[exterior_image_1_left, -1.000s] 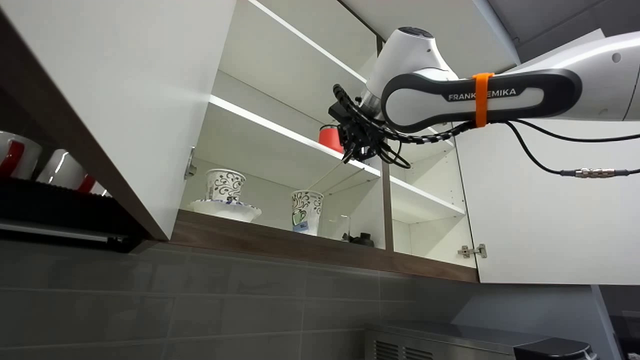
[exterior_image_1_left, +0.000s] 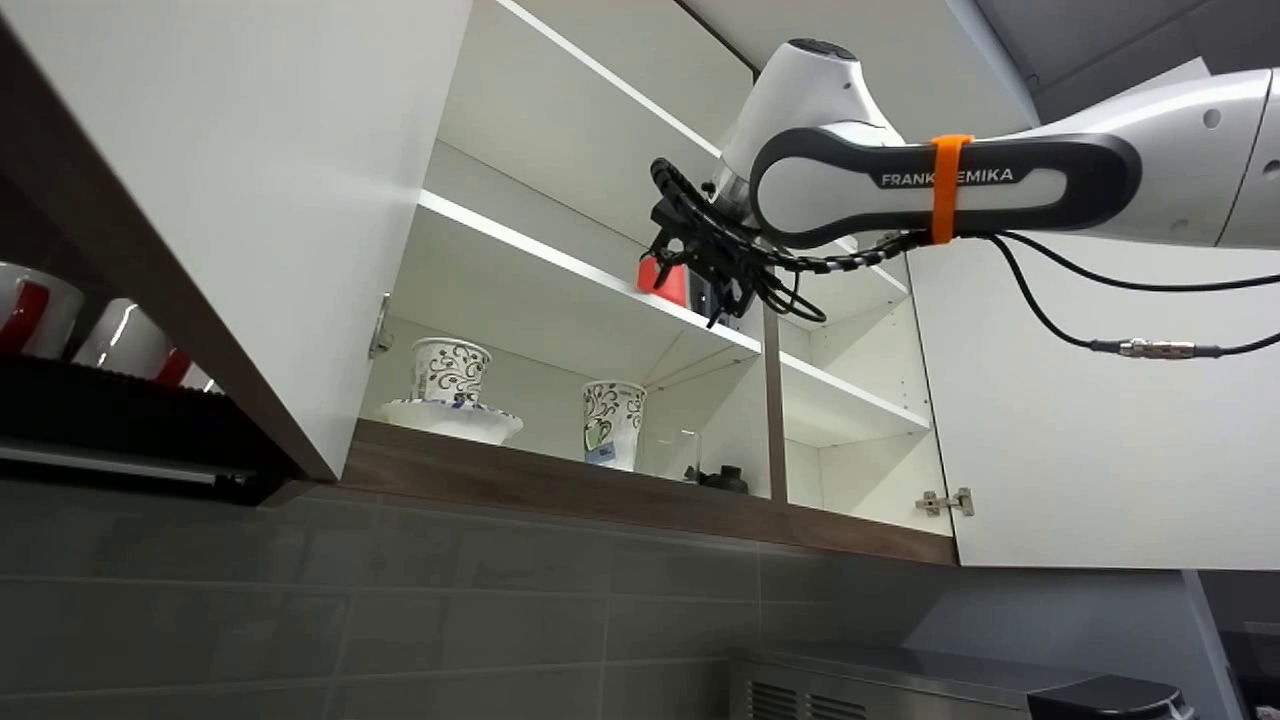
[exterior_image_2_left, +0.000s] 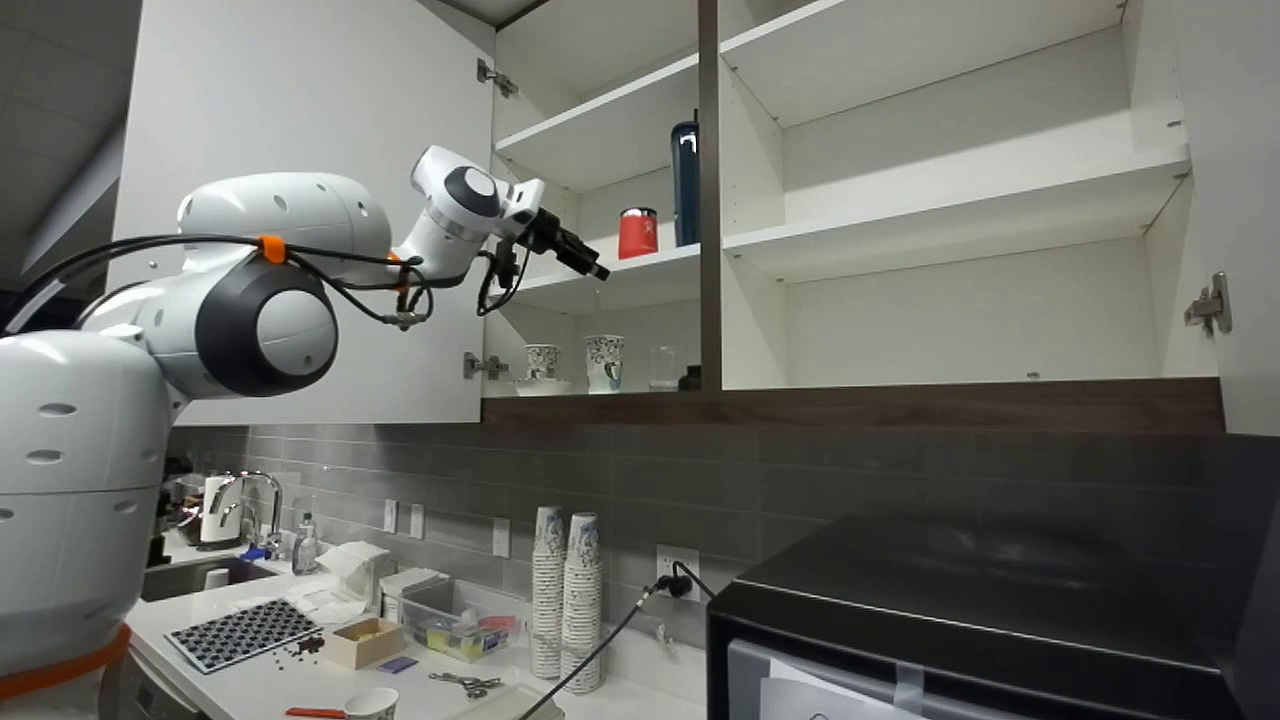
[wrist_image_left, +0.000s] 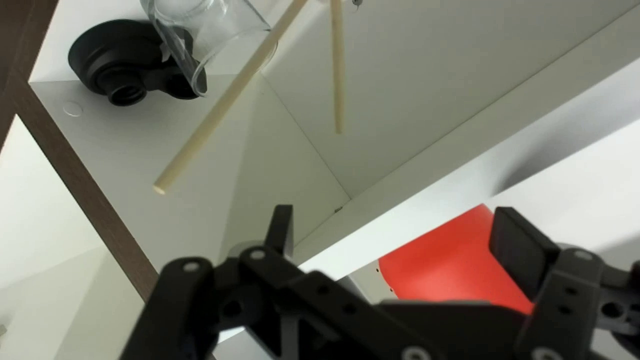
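My gripper (exterior_image_1_left: 690, 294) stands open in front of the cabinet, near the edge of the middle shelf. In the wrist view its two fingers (wrist_image_left: 280, 231) are wide apart, with no object held between them. Two thin wooden sticks (wrist_image_left: 222, 108) (wrist_image_left: 337, 78) show beyond the fingers, clear of them. On the lower shelf, a patterned paper cup (exterior_image_1_left: 613, 422) stands upright, and the sticks appear to lean out of it. A red tumbler (exterior_image_2_left: 638, 234) sits on the middle shelf; in the wrist view it is partly hidden behind the right finger.
Beside the paper cup are a clear glass (wrist_image_left: 210, 36) and a black lid (wrist_image_left: 123, 60). Another patterned cup (exterior_image_1_left: 450, 370) rests on a white bowl (exterior_image_1_left: 456, 419) to the left. A dark bottle (exterior_image_2_left: 685, 180) stands by the tumbler. The right-hand cabinet shelves (exterior_image_2_left: 960, 228) are clear.
My gripper has opened and its fingers have spread. The arm has shifted slightly to the left in exterior view 1. A stick that reached up to the fingertips now lies apart from them.
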